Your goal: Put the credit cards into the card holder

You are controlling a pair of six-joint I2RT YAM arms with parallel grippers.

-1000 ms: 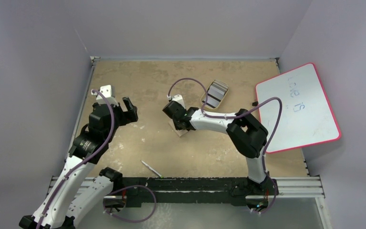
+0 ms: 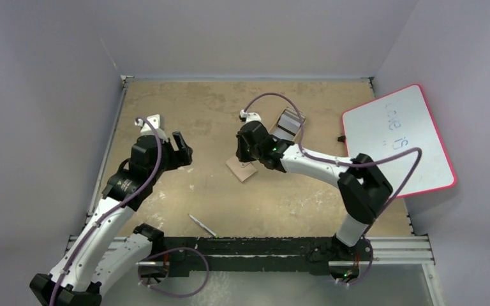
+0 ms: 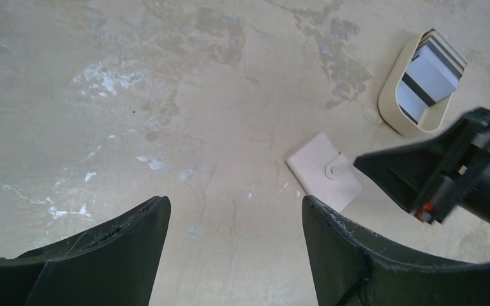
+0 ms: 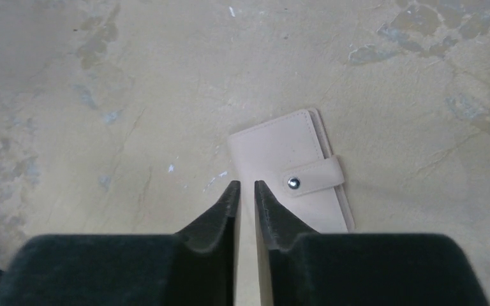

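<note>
The pale pink card holder (image 4: 274, 150), with a snap strap over its edge, lies on the table below my right gripper, whose fingertips are slightly apart with nothing seen between them. Cards (image 3: 429, 73) stand in a cream oval container (image 3: 392, 99) behind and right of the holder. My left gripper is open and empty over the table's left side, its fingers wide apart.
A whiteboard (image 2: 399, 146) with a red rim fills the right side. A white pen (image 2: 201, 224) lies near the front edge. The table's back left is clear.
My right gripper has risen off the card holder and shifted slightly right, uncovering more of it. My left gripper has moved slightly right.
</note>
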